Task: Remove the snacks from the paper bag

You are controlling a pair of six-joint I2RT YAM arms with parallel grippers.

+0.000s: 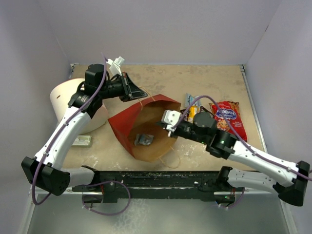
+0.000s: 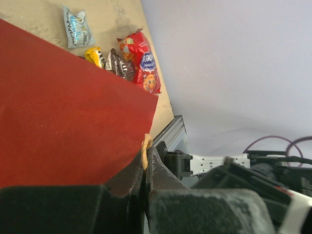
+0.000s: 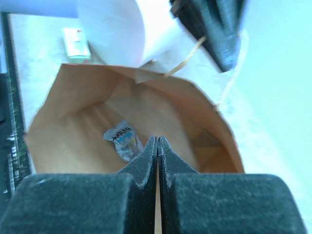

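The red paper bag lies tilted, its open mouth with brown inside facing the front edge. My left gripper is shut on the bag's twine handle at its upper side. Inside the bag a silver-grey snack packet rests on the brown paper. My right gripper points into the mouth, shut, with nothing showing between its fingertips; the packet lies beyond it. Outside, to the right, are a red snack bag, a blue packet, a yellow packet and a dark packet.
A large white cylinder stands left of the bag, with a small pale box in front of it. Walls enclose the table at the back and sides. The tabletop behind the snacks is clear.
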